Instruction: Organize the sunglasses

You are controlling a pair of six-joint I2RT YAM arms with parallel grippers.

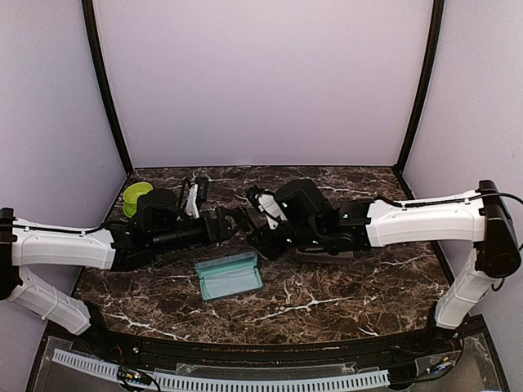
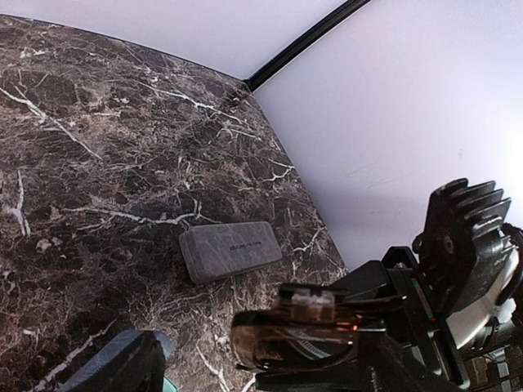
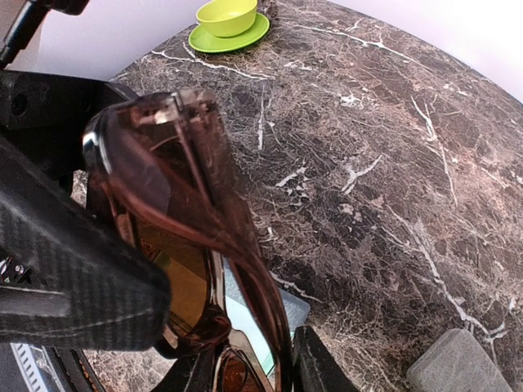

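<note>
Brown-tinted sunglasses [image 3: 204,212] hang above the table, with my right gripper shut on them near the bridge. My left gripper is open, its fingers on either side of the free lens end. In the right wrist view, one dark left finger [image 3: 82,269] overlaps the lens edge; contact cannot be made out. Below the arms lies an open case with a teal lining [image 1: 231,283], empty as far as shows. A shut grey case [image 2: 233,249] rests farther right, partly hidden under the right arm in the top view.
A yellow-green bowl [image 3: 227,16] on a green plate [image 3: 229,42] stands at the far left. The marble-patterned table [image 1: 327,302] is bare at the front right and along the back. White walls close off the sides and back.
</note>
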